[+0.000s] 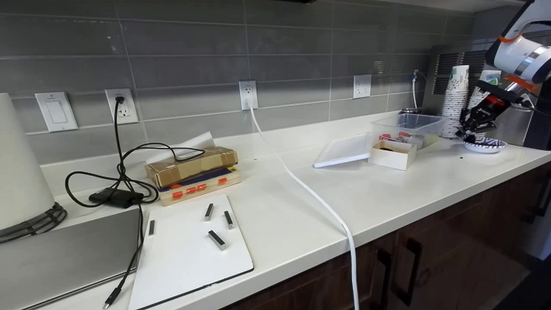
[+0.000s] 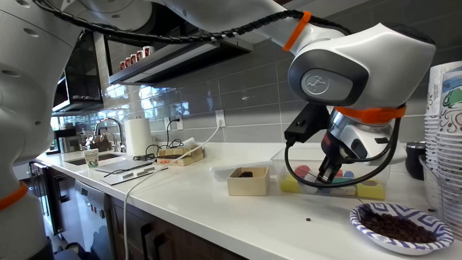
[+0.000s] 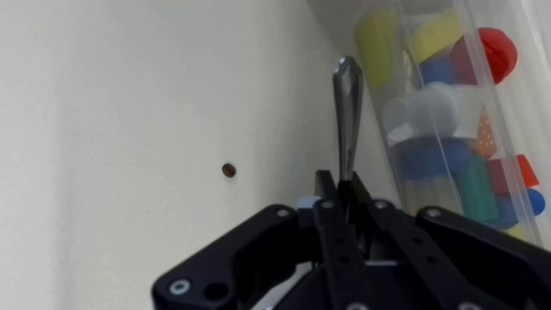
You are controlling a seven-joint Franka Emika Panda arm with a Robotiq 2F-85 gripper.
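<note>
My gripper is shut on a slim metal utensil (image 3: 348, 100), whose handle points away from the fingers; its other end is hidden. In the second exterior view the gripper (image 2: 323, 175) hangs in front of the clear bin, left of the patterned bowl. That bowl (image 2: 361, 232) holds a heap of dark brown beans (image 2: 396, 227). Farther left stands a small open wooden box (image 2: 247, 187) with something dark inside. One loose bean (image 3: 228, 170) lies on the counter, clear of the fingers.
A clear plastic bin (image 3: 439, 129) of coloured blocks is close to the utensil. Stacked paper cups (image 1: 456, 103) stand behind the bowl. A white lid (image 1: 343, 150) leans left of the wooden box. Counter in front is free.
</note>
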